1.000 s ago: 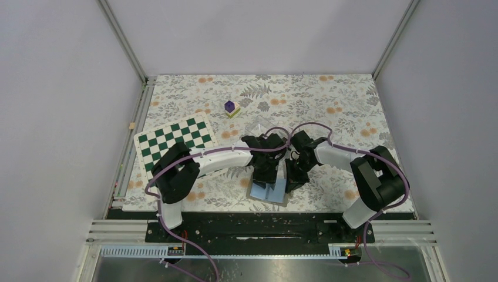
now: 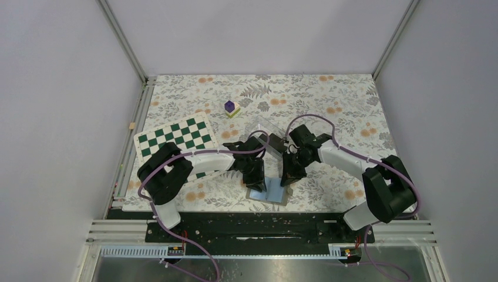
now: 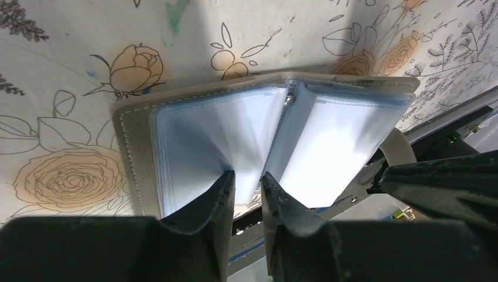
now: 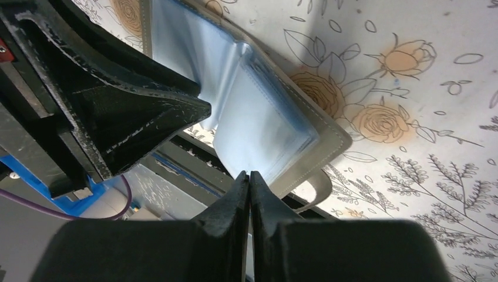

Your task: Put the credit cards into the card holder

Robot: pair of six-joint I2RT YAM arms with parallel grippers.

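The card holder point(image 2: 275, 198) lies spread near the table's front edge, grey-brown with clear bluish sleeves. Its left sleeve point(image 3: 205, 135) and right sleeve point(image 3: 346, 141) show in the left wrist view, with the metal-like fold between them. Over the left half, my left gripper is open by a narrow gap with nothing between its fingers. My right gripper is shut at the lower edge of the right sleeve point(image 4: 258, 117), with nothing showing between its fingertips. I can make out no separate credit card in these views.
Behind the grippers lies a clear tray with a dark item point(image 2: 276, 141), partly hidden by the arms. A green-and-white checkered board point(image 2: 182, 134) is on the left, and a small purple-topped block point(image 2: 231, 108) at the back. Free table lies at the back right.
My left gripper has moved left from the holder's middle to its left half, uncovering the fold. The right gripper has shifted slightly, lately a little leftward over the right sleeve.
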